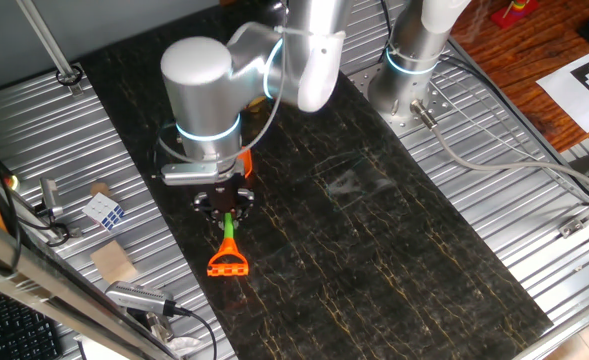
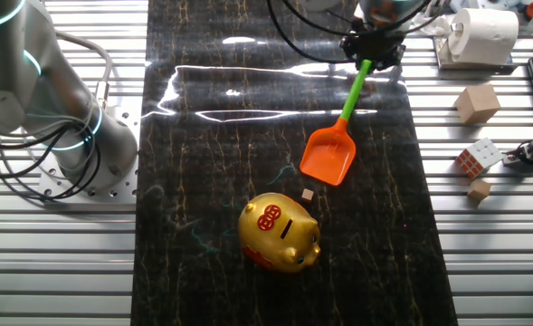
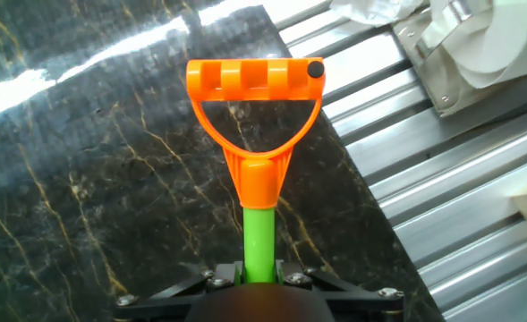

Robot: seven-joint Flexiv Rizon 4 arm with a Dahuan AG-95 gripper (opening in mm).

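A toy shovel has an orange D-shaped handle, a green shaft and an orange scoop. My gripper is shut on the green shaft, just below the handle in the wrist view. The scoop points toward a small wooden cube, which lies apart from it, off its front edge. Beyond the cube sits a golden piggy bank with a slot on its back. In exterior view 1 the arm hides most of the scoop and the cube. Whether the scoop touches the table cannot be told.
The black marbled table is broadly clear on the robot base's side. Past its edge, on the slatted metal, are a Rubik's cube, a wooden block, a paper roll and a camera.
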